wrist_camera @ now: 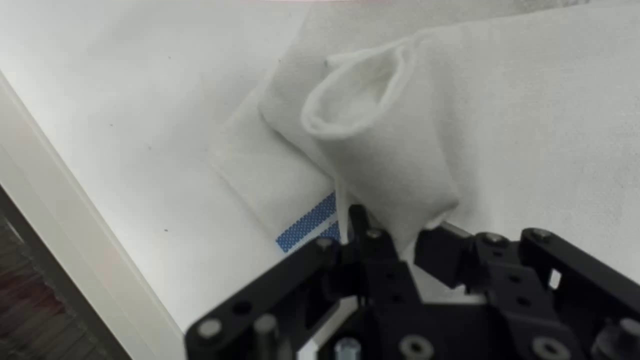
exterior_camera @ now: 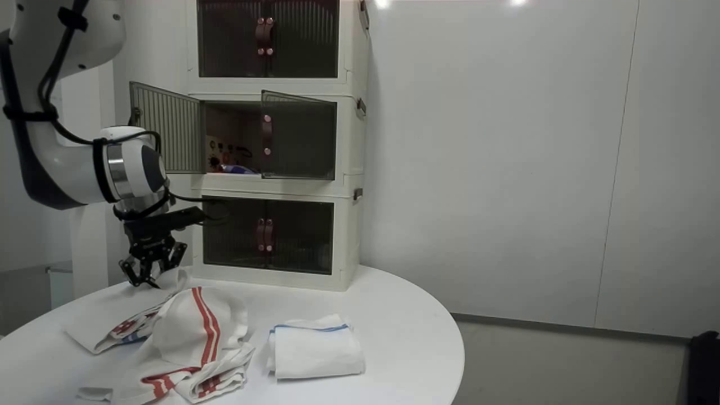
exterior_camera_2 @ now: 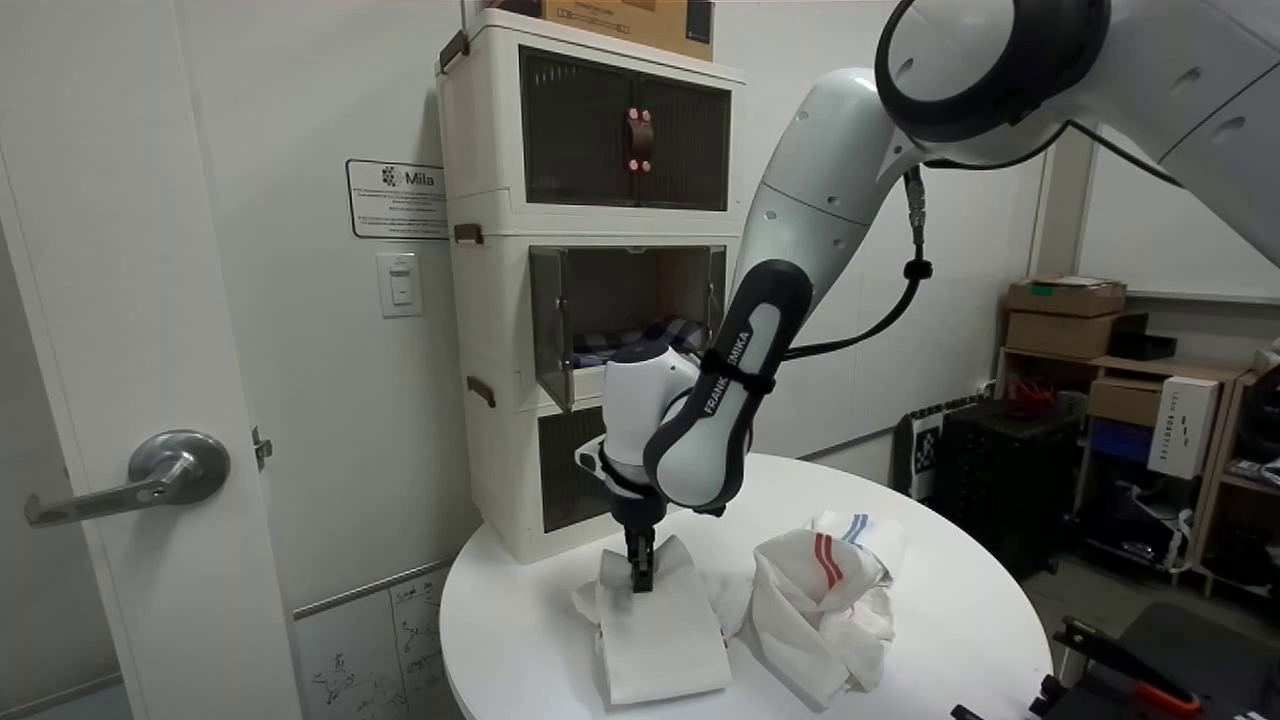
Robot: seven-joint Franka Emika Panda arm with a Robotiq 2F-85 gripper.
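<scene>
My gripper is shut on a pinched fold of a white towel [wrist_camera: 528, 120], whose cloth bulges up in a loop just beyond the fingers. A blue stripe shows on a lower layer of cloth beside the left finger. Exterior view 2 has this towel [exterior_camera_2: 663, 642] lying flat and folded on the round table, its far end raised at the gripper [exterior_camera_2: 642, 576]. From exterior view 1 the gripper [exterior_camera: 154, 273] is at the table's far left, close to the cabinet; the crumpled towel partly hides the held one.
A crumpled white towel with red stripes [exterior_camera: 202, 331] lies beside the held one. Farther right is a folded white towel with a blue line [exterior_camera: 317, 351]. The white cabinet [exterior_camera: 351, 236] stands behind, its middle doors open. The table's right side is bare.
</scene>
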